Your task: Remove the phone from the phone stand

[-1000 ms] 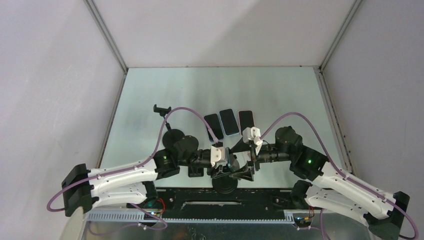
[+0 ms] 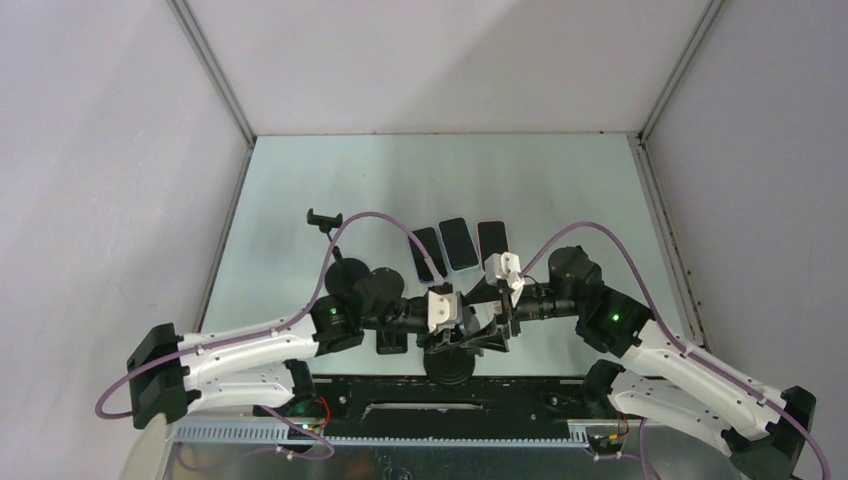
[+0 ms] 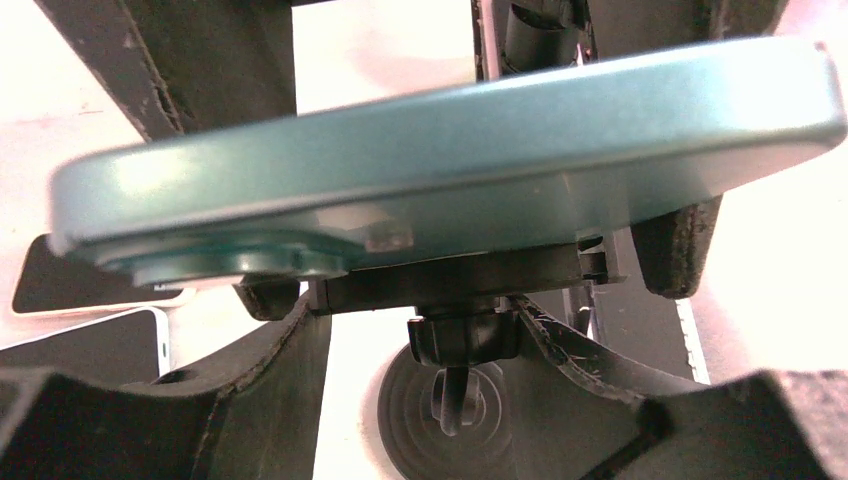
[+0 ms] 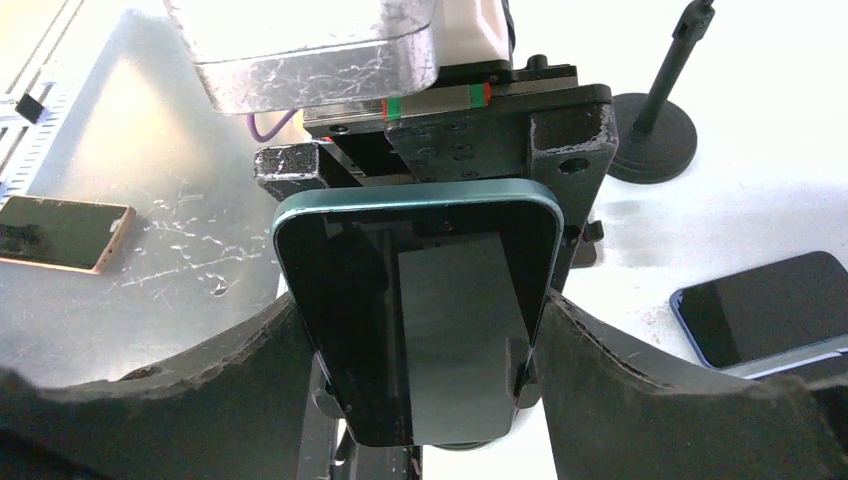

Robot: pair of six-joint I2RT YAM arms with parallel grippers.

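The teal-edged phone (image 3: 440,150) (image 4: 418,310) is at the phone stand (image 3: 460,335), whose round base (image 2: 449,368) sits at the table's front. In the left wrist view, my left gripper has its fingers either side of the stand's holder, just below the phone. In the right wrist view, my right gripper spans the phone's sides, its fingers at both edges; whether they grip firmly is unclear. Both grippers crowd over the stand in the top view, hiding much of it.
Several phones (image 2: 458,243) lie behind the grippers, another (image 2: 391,343) at front left. A second, empty stand (image 2: 325,219) stands at back left. The back of the table is otherwise clear.
In the top view both arms have shifted very slightly around the stand; otherwise little differs.
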